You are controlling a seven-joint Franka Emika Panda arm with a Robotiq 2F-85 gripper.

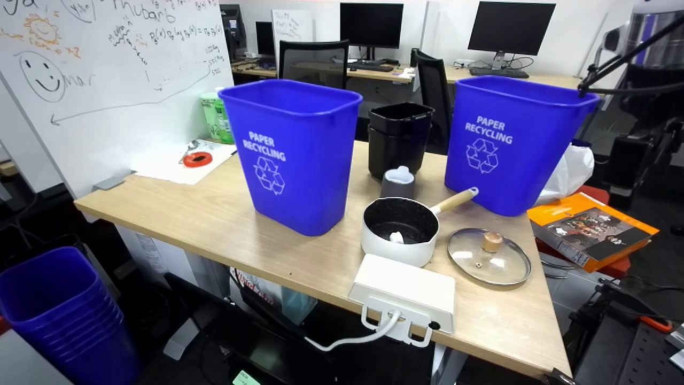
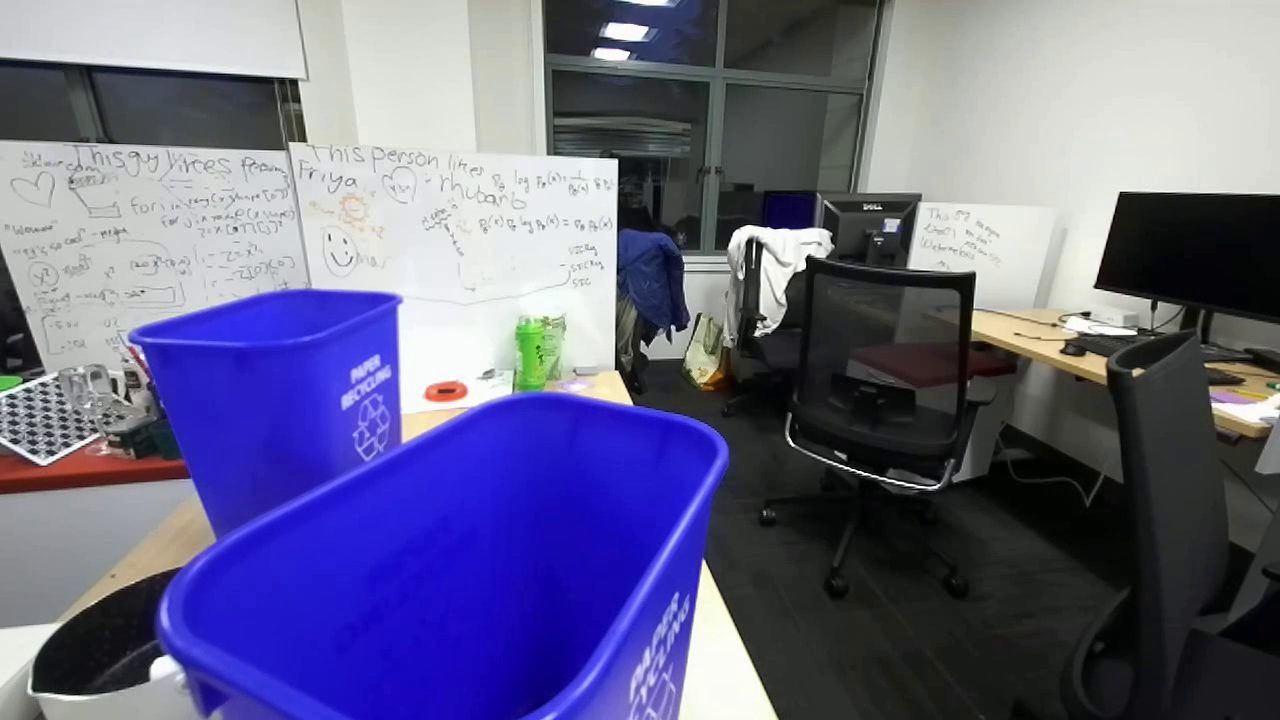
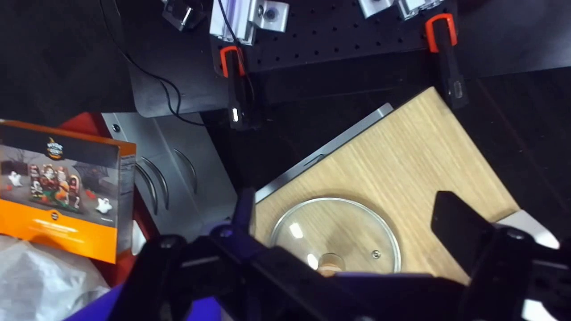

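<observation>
My gripper is open, its black fingers set wide apart with nothing held. In the wrist view, a glass lid point(image 3: 353, 227) with a wooden knob lies on the table beyond the fingers, its near side hidden by the gripper. Exterior view 1 puts that lid point(image 1: 471, 263) flat near the table's right end, beside a white saucepan point(image 1: 397, 253) with a dark interior and a wooden handle. A small white object point(image 1: 397, 238) rests inside the pan. At that view's right edge, the arm's dark parts point(image 1: 631, 160) are raised well above the lid.
Two tall blue recycling bins point(image 1: 298, 167) point(image 1: 506, 151) stand on the table point(image 1: 192, 208). A grey cup point(image 1: 398, 184) and a black bin point(image 1: 401, 144) are behind the pan. A white appliance point(image 1: 404, 289) sits at the front edge; an orange box point(image 1: 593, 228) is off the right end.
</observation>
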